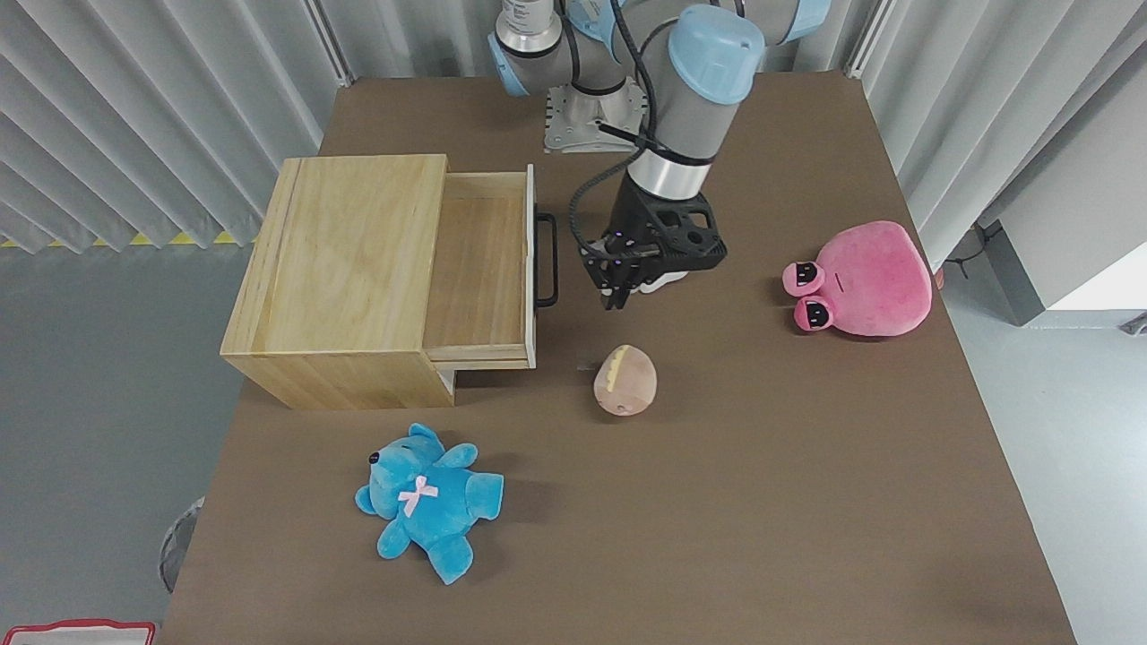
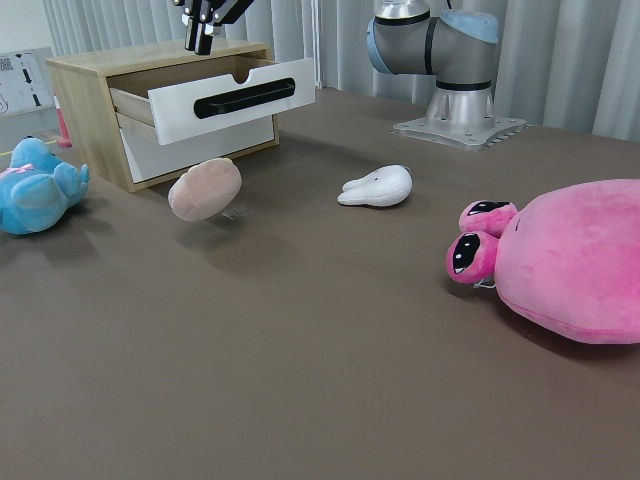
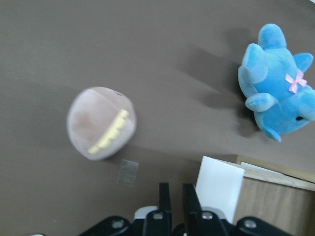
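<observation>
My gripper (image 1: 618,292) hangs high beside the drawer front, to the front left of the white tooth-shaped plush (image 2: 378,187), which it mostly hides in the front view. In the wrist view its two black fingers (image 3: 164,201) show at the bottom edge; whether it holds anything is unclear. A beige round plush (image 1: 625,380) with a yellow strip is in the air above the table (image 1: 771,484), apart from the gripper. The wooden cabinet (image 1: 333,258) has its drawer (image 1: 478,269) pulled out, empty where seen.
A blue bear (image 1: 441,505) lies at the front left, a pink plush (image 1: 871,279) at the right. The robot base (image 2: 458,128) stands at the back. The front right of the table is clear.
</observation>
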